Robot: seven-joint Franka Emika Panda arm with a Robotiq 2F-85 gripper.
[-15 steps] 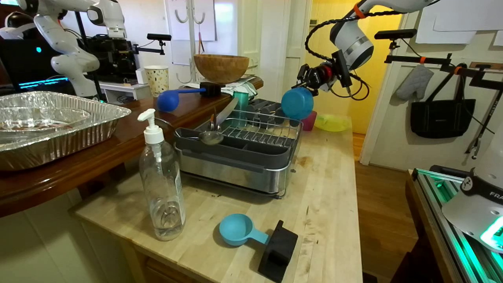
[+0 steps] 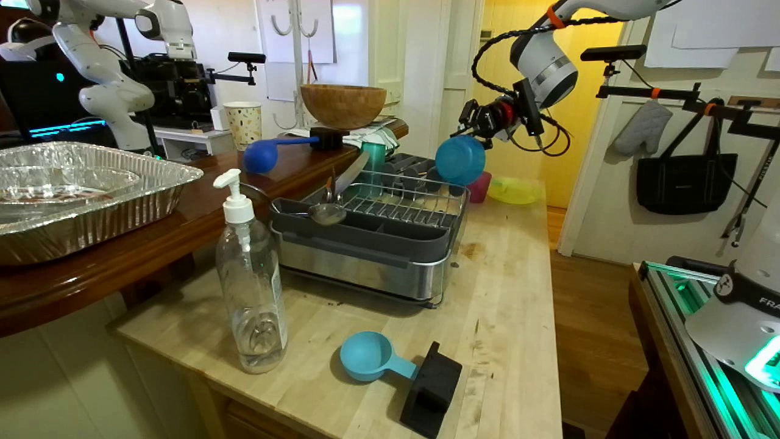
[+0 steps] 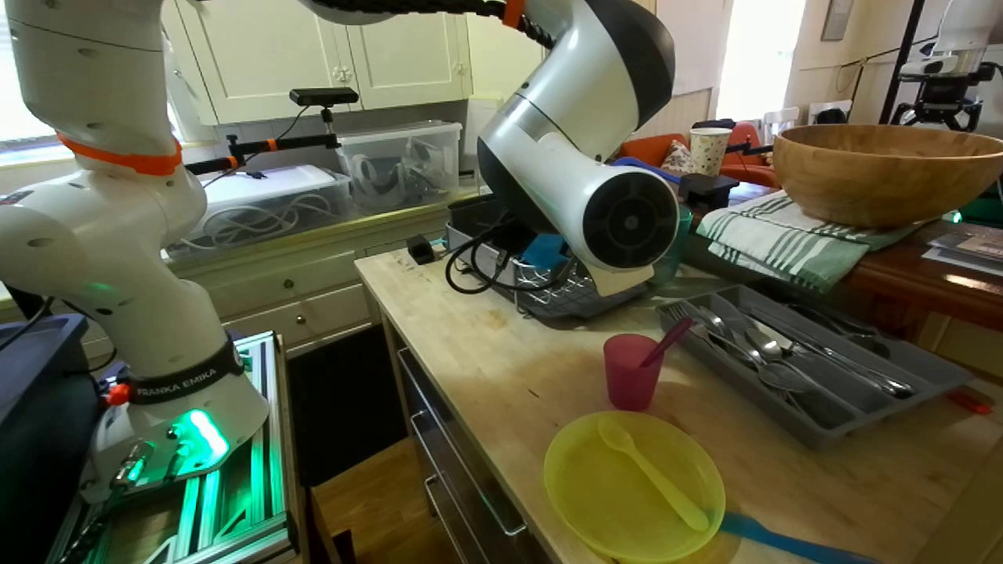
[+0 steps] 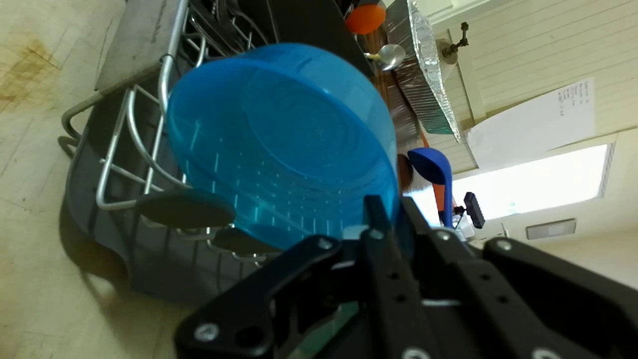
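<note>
A translucent blue bowl (image 4: pixel 281 137) hangs tilted over the right end of the dish rack (image 2: pixel 343 252), its open side facing the wrist camera. My gripper is shut on the thin wall at the bowl's rim. In exterior view 1 the same bowl (image 2: pixel 460 160) shows below the fingers, seemingly above the wire tines. Only a small blue patch of the bowl (image 3: pixel 545 252) shows in exterior view 2, since the arm covers my gripper there. Whether the bowl touches the rack I cannot tell.
Beyond the rack are a pink cup (image 3: pixel 631 371), a yellow plate (image 3: pixel 583 484) and a grey cutlery tray (image 3: pixel 818 413). A soap bottle (image 2: pixel 252 300) and a light-blue scoop (image 2: pixel 367 356) stand on the near counter. Bare counter runs along the rack's right side.
</note>
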